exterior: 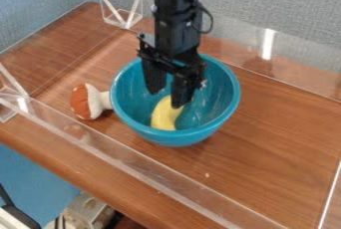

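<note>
The black gripper point(170, 79) is lowered into the teal bowl point(220, 114), its fingers just above a yellow banana-like object point(166, 115) lying on the bowl's bottom, partly hidden by them. Whether the fingers touch it, and how far apart they stand, is hard to tell. A white and orange mushroom-like object point(86, 103) lies outside the bowl, to its left.
The wooden table point(266, 163) is clear to the right and in front. Clear plastic edging runs along the table's borders, with grey walls behind and at the left.
</note>
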